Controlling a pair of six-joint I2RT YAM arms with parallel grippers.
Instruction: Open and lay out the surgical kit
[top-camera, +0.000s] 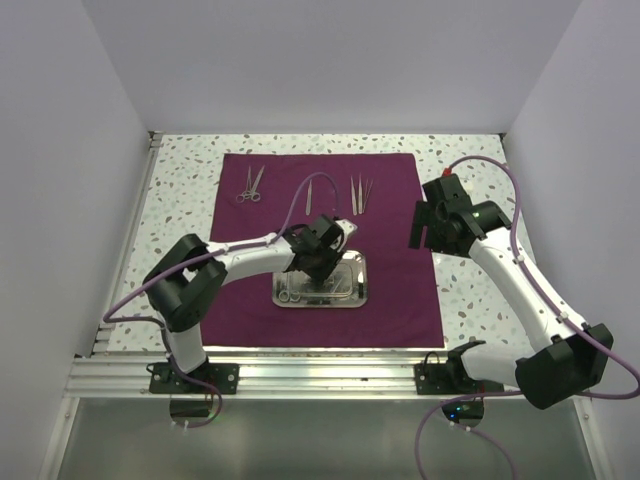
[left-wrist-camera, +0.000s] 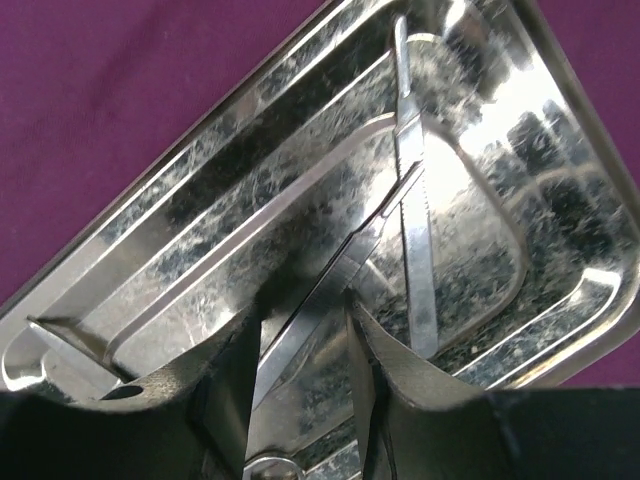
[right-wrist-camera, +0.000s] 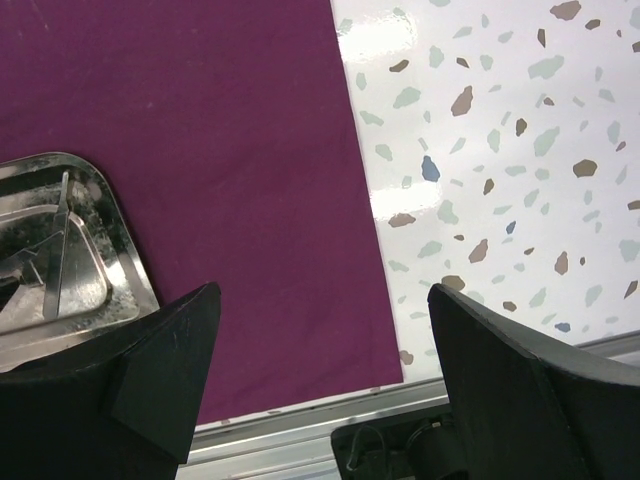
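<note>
The silver tray (top-camera: 360, 297) stands on the purple cloth, holding several metal instruments. My left gripper is low over it, its fingers part open on either side of a scalpel handle (left-wrist-camera: 342, 272), with gaps still showing. The scalpel's tip crosses a second slim instrument (left-wrist-camera: 416, 250) lying in the tray. Ring handles of scissors (top-camera: 288, 296) show at the tray's left. Over the cloth's right edge my right gripper stands open and empty. The left arm hides part of the tray from above.
Laid out along the back of the cloth (top-camera: 400, 320) are one pair of scissors (top-camera: 248, 190), a slim instrument (top-camera: 309, 196) and several tweezer-like tools (top-camera: 358, 195). Bare cloth lies right of the tray and in front of it. Speckled tabletop (top-camera: 480, 300) borders the cloth.
</note>
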